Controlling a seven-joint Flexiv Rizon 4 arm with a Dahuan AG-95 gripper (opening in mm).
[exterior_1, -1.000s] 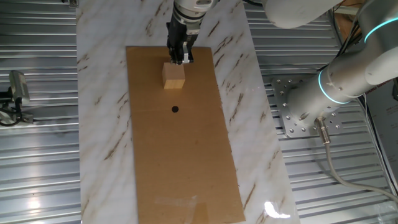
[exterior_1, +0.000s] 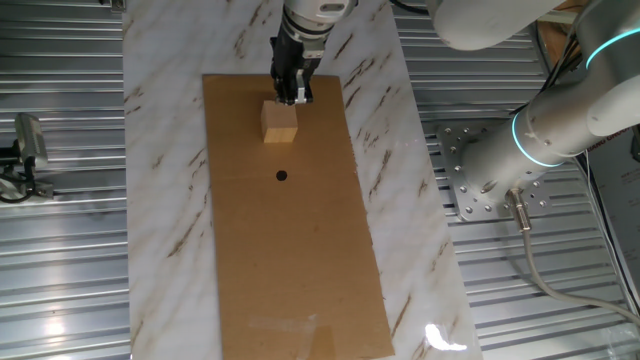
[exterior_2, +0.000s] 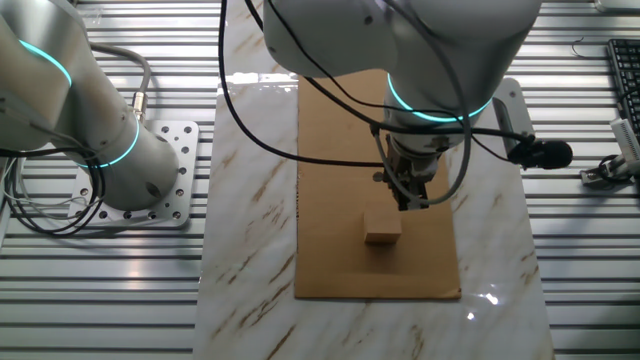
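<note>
A light wooden block rests near the far end of a brown cardboard sheet; exterior view 2 also shows the block, close to the sheet's near edge. My black gripper hangs over the block's back edge in exterior view 1 and overlaps it slightly there. From the other side, the gripper appears above and to the right of the block, with a visible gap. Whether its fingers are parted is too small to make out. A black dot marks the cardboard just in front of the block.
The cardboard lies on a marbled white tabletop, mostly bare. My arm's base is bolted to the slatted metal surface beside it. Loose black cables loop around the arm. A camera mount stands on the opposite side.
The gripper has shifted very slightly to the right over the last second. The block and cardboard have stayed still.
</note>
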